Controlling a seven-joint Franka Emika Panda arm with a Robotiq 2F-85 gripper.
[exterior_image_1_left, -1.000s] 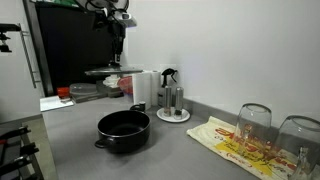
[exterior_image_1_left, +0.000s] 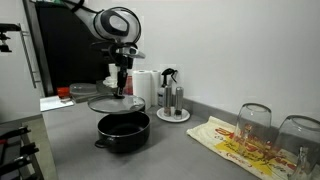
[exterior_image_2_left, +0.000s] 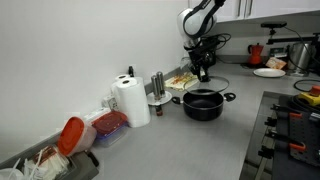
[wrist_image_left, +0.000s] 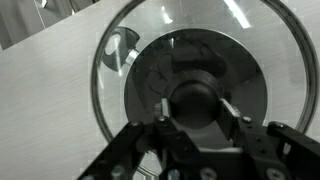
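A clear glass lid (exterior_image_1_left: 116, 103) with a dark knob (wrist_image_left: 193, 102) hangs from my gripper (exterior_image_1_left: 123, 92), which is shut on the knob. Below it on the table is a black pot (exterior_image_1_left: 124, 133) with handles. In exterior view 1 the lid is tilted and sits off toward the pot's far left side, overlapping its rim in the picture. Through the glass, the wrist view shows the pot's dark round interior (wrist_image_left: 150, 80) and one handle. Whether the lid touches the rim cannot be told.
Bottles on a white plate (exterior_image_1_left: 173, 115) and a paper towel roll (exterior_image_2_left: 132, 102) stand behind the pot. Upturned glasses (exterior_image_1_left: 253, 125) rest on a printed cloth (exterior_image_1_left: 225, 145) to the right. A red bowl (exterior_image_2_left: 75, 135) lies tilted in a rack. The front table is bare.
My gripper has come down with the lid from well above, toward the pot. The lid has gone from nearly level to more tilted in view. The pot has stayed in place.
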